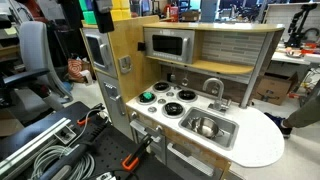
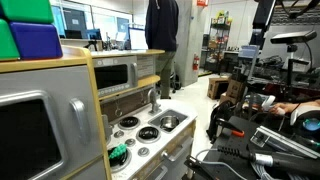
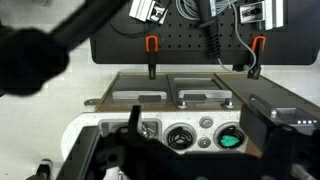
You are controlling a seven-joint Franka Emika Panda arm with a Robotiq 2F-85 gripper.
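A small green object (image 1: 147, 97) rests on one of the stove burners of a toy kitchen; the same green object (image 3: 230, 137) shows near the right finger in the wrist view. It is too small to tell exactly what it is. A metal bowl or pot (image 1: 205, 127) appears to sit inside the sink (image 1: 222, 132). My gripper is open, its dark fingers wide apart at the lower left and lower right of the wrist view, with nothing held between them. It hangs high in front of the kitchen, well clear of the counter.
A microwave (image 1: 170, 45) stands on the shelf above the stove, and a tall silver-doored cabinet (image 2: 45, 125) with green and blue blocks (image 2: 37, 38) on top rises at one side. The faucet (image 1: 217, 92) sticks up behind the sink. A white round tabletop (image 1: 258, 143) extends clear beyond it.
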